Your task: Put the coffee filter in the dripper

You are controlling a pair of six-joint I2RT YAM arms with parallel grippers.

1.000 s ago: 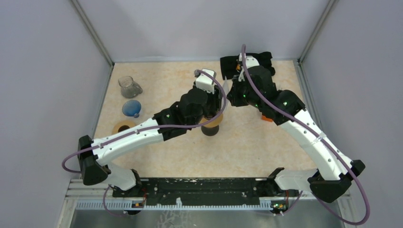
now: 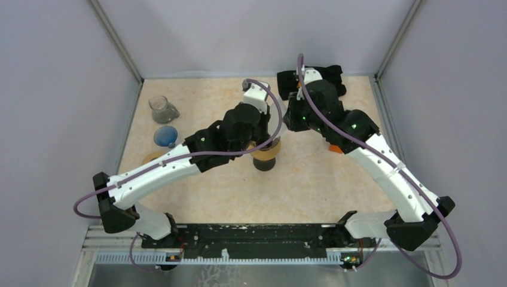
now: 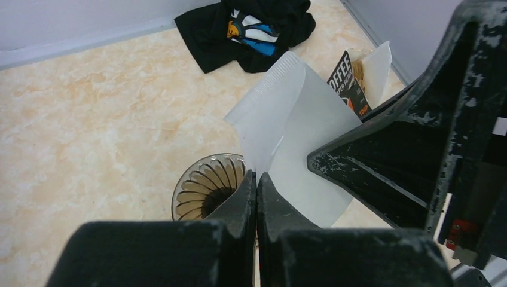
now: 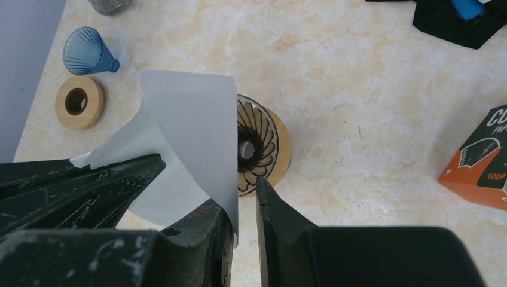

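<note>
The white paper coffee filter [image 3: 317,131] is held up above the dripper, spread apart at its mouth. My left gripper is shut with the filter's near edge pinched at its fingertips. My right gripper stands partly open, a narrow gap between its fingers; the filter [image 4: 191,119] hangs along its left-hand finger and does not fill the gap. The clear ribbed dripper [image 4: 263,140] sits below in a wooden collar, partly covered by the filter. From above, the left gripper [image 2: 266,140] and right gripper [image 2: 287,122] face each other, their tips mostly hidden.
A glass jug [image 2: 162,110], blue cup [image 2: 165,136] and wooden ring [image 4: 79,102] stand at the left. The coffee filter box [image 4: 481,158] is on the right, and a black cloth [image 2: 311,82] lies at the back. Table space in front of the dripper is free.
My left gripper has shifted slightly left, and the right gripper has also moved a little left. The filter between them shows wider from above than before.
</note>
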